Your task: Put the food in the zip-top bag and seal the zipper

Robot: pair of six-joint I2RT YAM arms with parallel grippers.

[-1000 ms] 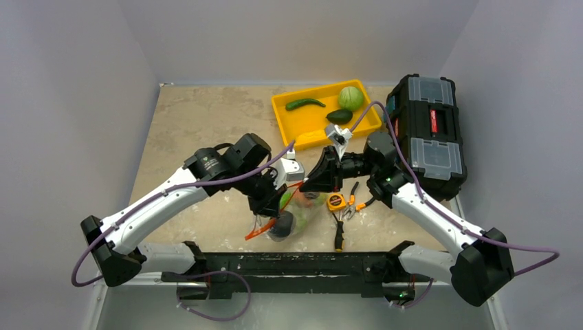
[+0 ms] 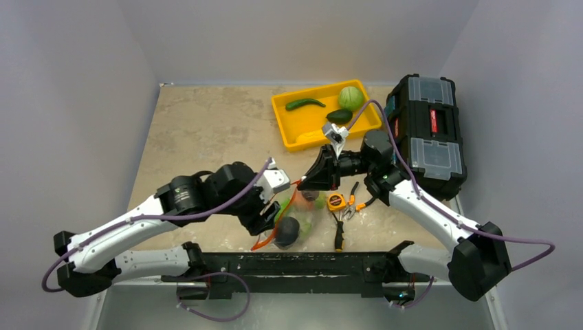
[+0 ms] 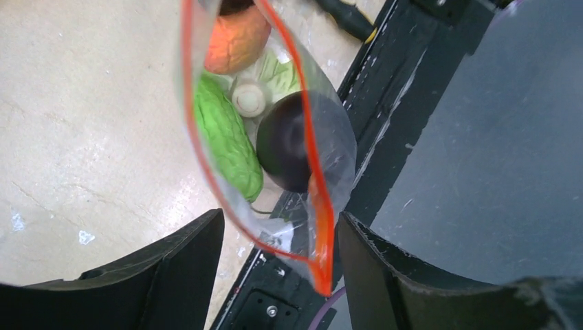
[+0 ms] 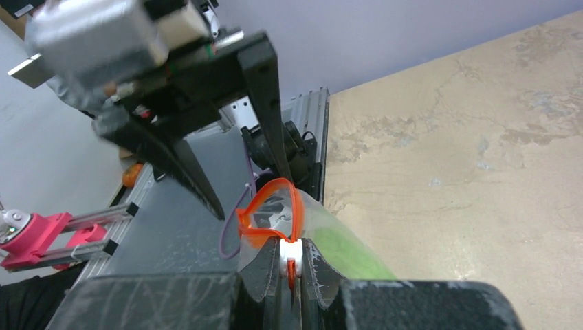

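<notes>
A clear zip bag (image 2: 302, 216) with orange zipper edges holds food near the table's front edge. Through its mouth in the left wrist view show a dark round item (image 3: 282, 141), a green pepper (image 3: 227, 137) and an orange-red item (image 3: 237, 41). My right gripper is shut on one end of the zipper, gripping the white slider (image 4: 291, 253). My left gripper stands open, one finger on each side of the zipper's other corner (image 3: 320, 271). The two orange edges are apart between the ends, so the mouth gapes.
A yellow tray (image 2: 292, 141) with a green chili pepper, an avocado and a round green vegetable stands at the back. A tape measure (image 2: 336, 201), pliers and a screwdriver (image 2: 339, 237) lie right of the bag. A black toolbox (image 2: 426, 130) occupies the right. The table's left is clear.
My left gripper went a little leftward and toward the front edge. The bag's free corner has moved slightly right. The right gripper barely moved.
</notes>
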